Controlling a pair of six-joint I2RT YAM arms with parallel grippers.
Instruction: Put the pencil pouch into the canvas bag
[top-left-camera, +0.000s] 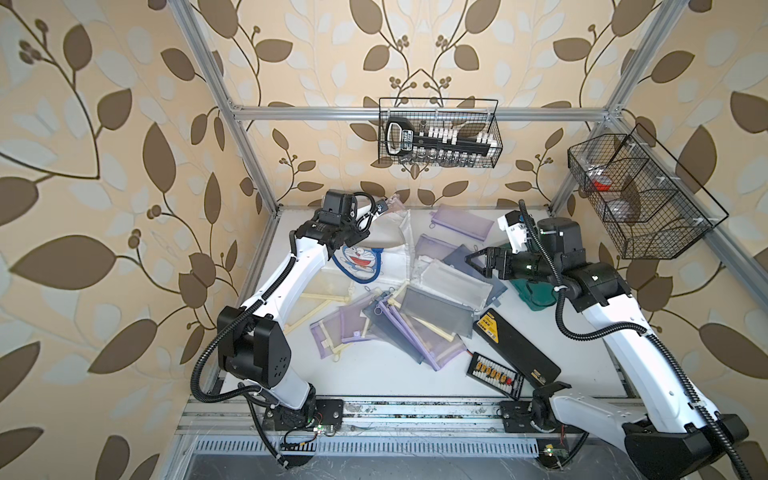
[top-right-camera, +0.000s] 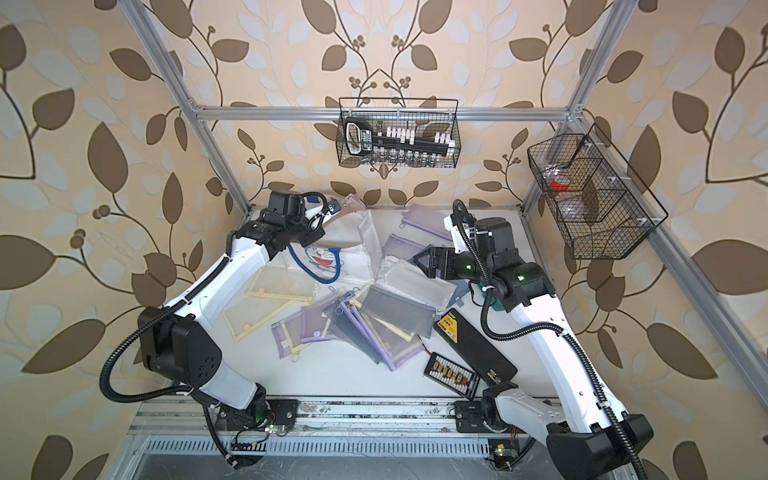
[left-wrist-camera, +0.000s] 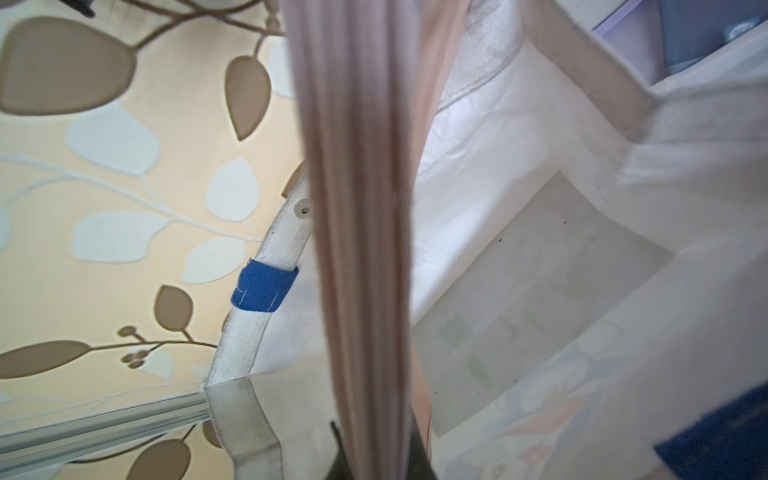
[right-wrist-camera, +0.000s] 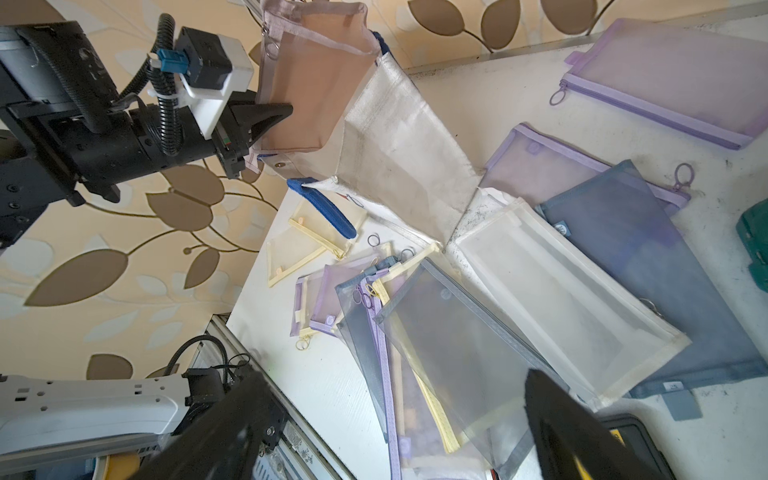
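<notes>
A pinkish-beige mesh pouch (right-wrist-camera: 312, 80) hangs upright from my left gripper, which is shut on it above the canvas bag (right-wrist-camera: 408, 152) at the back left. In the left wrist view the pouch fills the middle, edge-on, over the bag's white interior (left-wrist-camera: 520, 288). The bag stands open, with a blue handle (right-wrist-camera: 328, 208) and a cartoon print (top-left-camera: 360, 260). My right gripper (top-left-camera: 480, 262) hovers open over the pouches at the right, nothing between its fingers.
Several purple, yellow, grey and white pouches (right-wrist-camera: 560, 296) cover the middle of the table. A black box (top-left-camera: 516, 348) and a small tray (top-left-camera: 492, 372) lie front right. Wire baskets (top-left-camera: 440, 136) hang on the back and right walls.
</notes>
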